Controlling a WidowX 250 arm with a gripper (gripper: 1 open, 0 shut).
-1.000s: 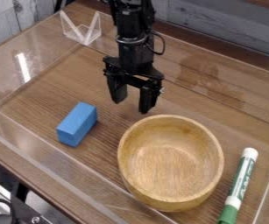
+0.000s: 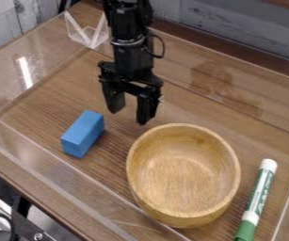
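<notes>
My black gripper [image 2: 130, 105] hangs low over the middle of the wooden table, open, its two fingers apart. A blue block [image 2: 83, 134] lies in front of it to the left. A round tan wooden bowl [image 2: 182, 174] sits in front of it to the right, empty.
A white and green marker-like stick [image 2: 263, 193] lies at the right front. The wooden tabletop [image 2: 234, 85] is clear at the back right and far left. A black cable shows at the lower left corner.
The gripper has shifted slightly to the left, toward the blue block's side. The block, bowl and stick stay where they were.
</notes>
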